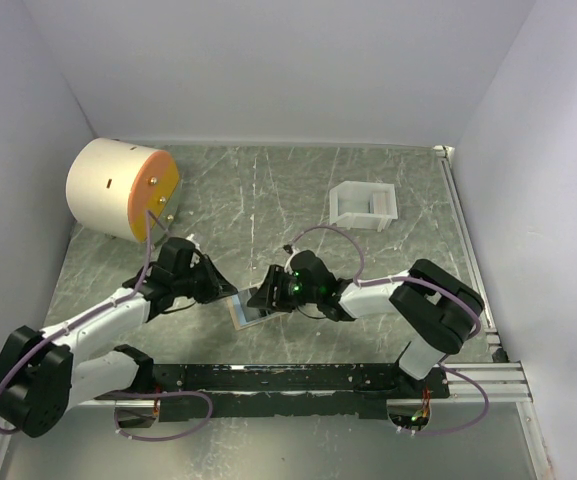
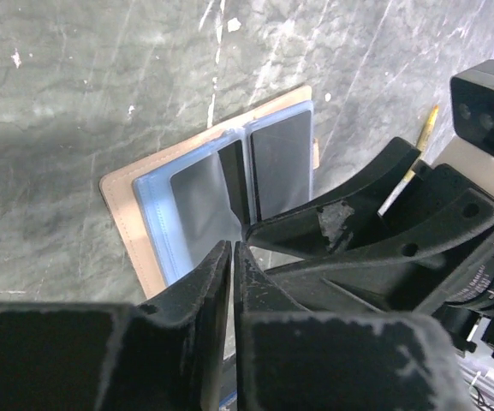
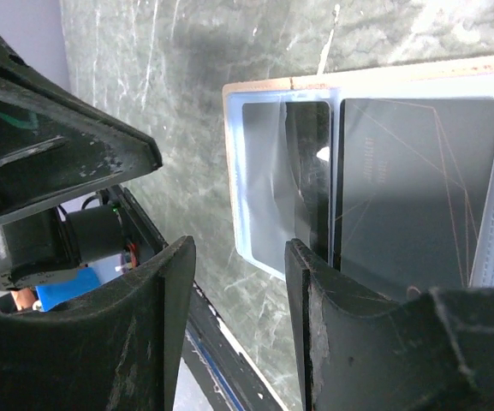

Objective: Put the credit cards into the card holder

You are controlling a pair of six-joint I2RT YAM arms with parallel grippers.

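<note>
The card holder point(image 1: 238, 316) lies spread out on the table, with a beige cover point(image 2: 120, 190) and blue-edged clear pockets. A dark card strip point(image 3: 308, 163) shows at one pocket, beside the blue divider; how far it sits inside is hard to tell. My left gripper hangs at the holder's near edge, its tips only a sliver apart, nothing visible between them. Over the holder's other half, my right gripper stands open and empty. Both grippers cover much of the holder in the top view.
A white box point(image 1: 346, 217) stands at the back right. At the back left sits a cream drum-shaped container point(image 1: 103, 190) with an orange and yellow face. Table space behind the holder is clear. The two grippers are close to each other.
</note>
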